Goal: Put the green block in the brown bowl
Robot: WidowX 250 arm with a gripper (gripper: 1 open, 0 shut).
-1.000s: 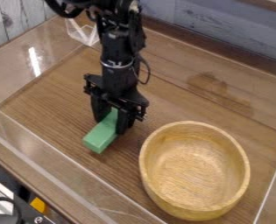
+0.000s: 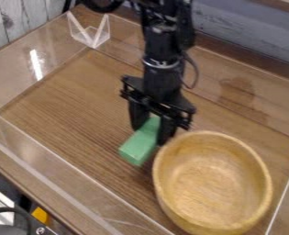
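Observation:
The green block (image 2: 140, 143) is gripped at its upper end by my gripper (image 2: 151, 126), one finger on each side. It tilts down toward the lower left, raised off the table. Just right of it stands the brown bowl (image 2: 166, 180), a round, light tan, empty bowl. My gripper is at the bowl's upper left rim, and a dark finger overlaps the rim in the picture. The upper part of the block is hidden by the fingers.
A clear plastic piece (image 2: 90, 33) stands at the upper left of the wooden table (image 2: 63, 106). Free table lies left of my arm and at the upper right. A transparent wall (image 2: 59, 174) runs along the near left edge.
My gripper has moved right with the green block, toward the bowl, and both appear larger and higher. The bowl has shifted slightly right in the picture.

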